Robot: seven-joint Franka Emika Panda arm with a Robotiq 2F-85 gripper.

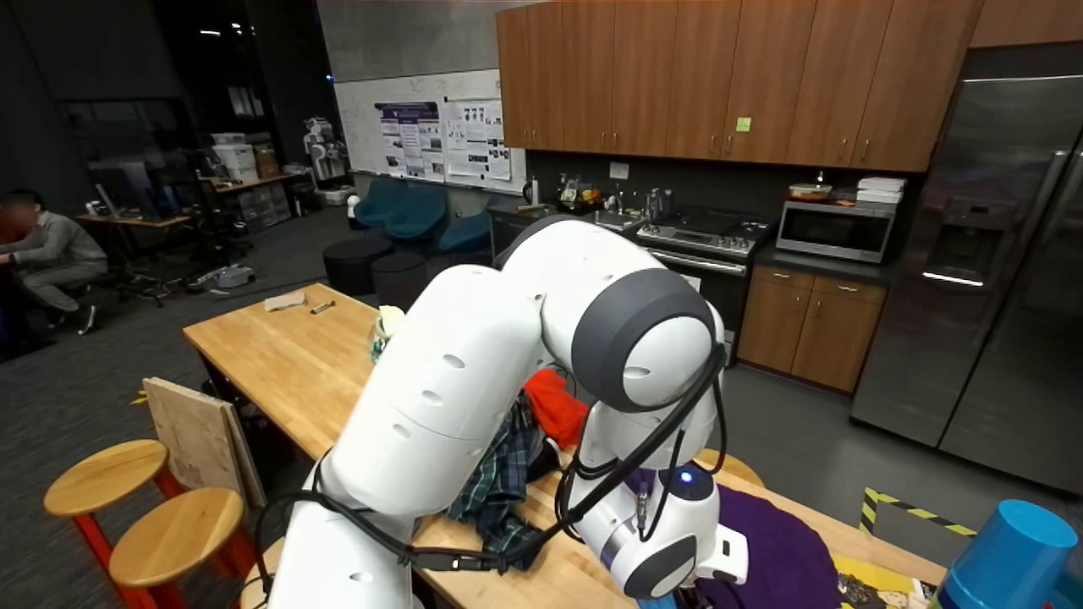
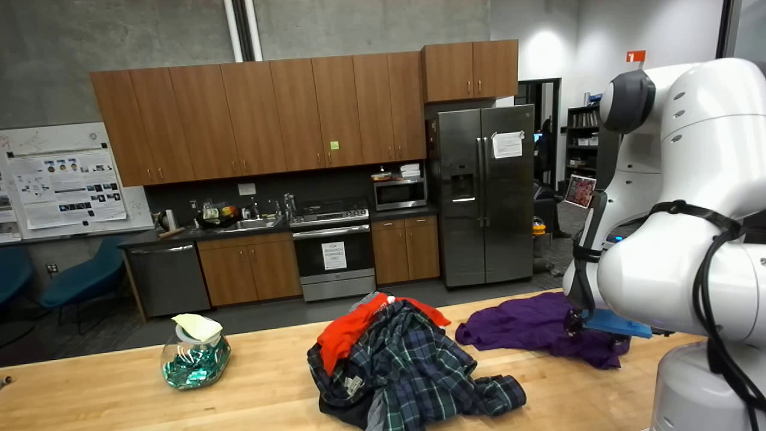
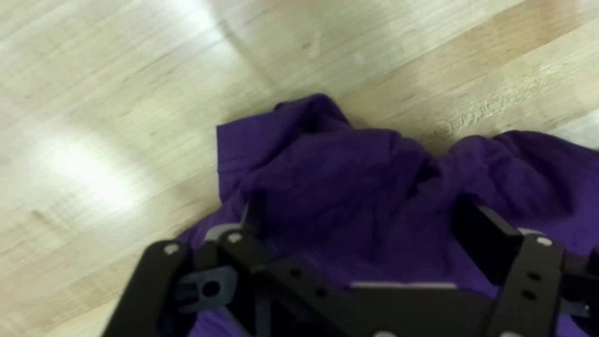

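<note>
A rumpled purple cloth [image 2: 528, 322] lies on the wooden table, near its right end in exterior view 2. My gripper is open low over it in the wrist view, one finger [image 3: 485, 238] at the right and the other at the left, with purple folds showing in the space between them. Whether the fingertips touch the cloth is hard to tell. A corner of the fabric reaches past the fingers onto bare wood. Left of it in exterior view 2 sits a heap with a dark plaid shirt [image 2: 423, 359] and a red garment [image 2: 352, 334].
A glass bowl [image 2: 195, 361] with green contents and a yellow piece on top stands on the left of the table [image 2: 273, 359]. A blue cup stands at the lower right in exterior view 1. Bare wood separates bowl and clothes.
</note>
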